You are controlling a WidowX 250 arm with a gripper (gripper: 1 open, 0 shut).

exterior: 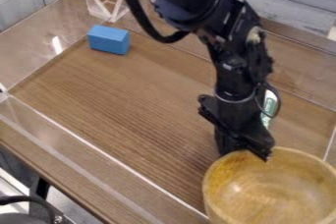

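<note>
The black gripper [239, 140] of the arm reaches down to the rim of a large yellow bowl [268, 194] at the lower right, its fingertips at or just above the near-left back of that rim. The fingers look closed, though what is between them is hard to make out. A white and green object [269, 105] lies behind the gripper on the right, partly hidden by it.
A blue block [109, 39] sits at the upper left of the wooden table [105, 120], near a white wire-like object [108, 2]. The middle and left of the table are otherwise clear.
</note>
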